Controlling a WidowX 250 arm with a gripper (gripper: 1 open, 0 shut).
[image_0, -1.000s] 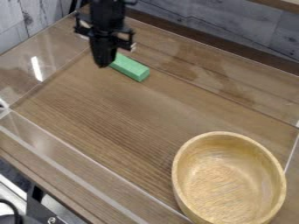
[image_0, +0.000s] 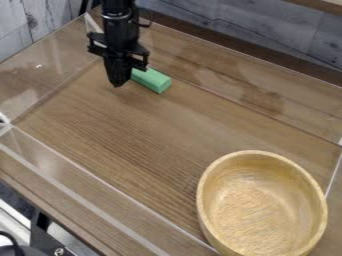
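The black gripper (image_0: 118, 68) hangs at the back left of the wooden surface, its tip low beside the left end of a green block (image_0: 151, 80). Whether its fingers are open or shut is too small and dark to tell, as is whether it touches the block.
A large tan round bowl (image_0: 262, 204) fills the front right. The middle and back right of the wooden surface (image_0: 160, 150) are clear. Grey walls edge the back and left, and dark cables lie at the lower left corner.
The arm has moved down the view, and appears smaller and lower beside the green block. The block and bowl look unmoved.
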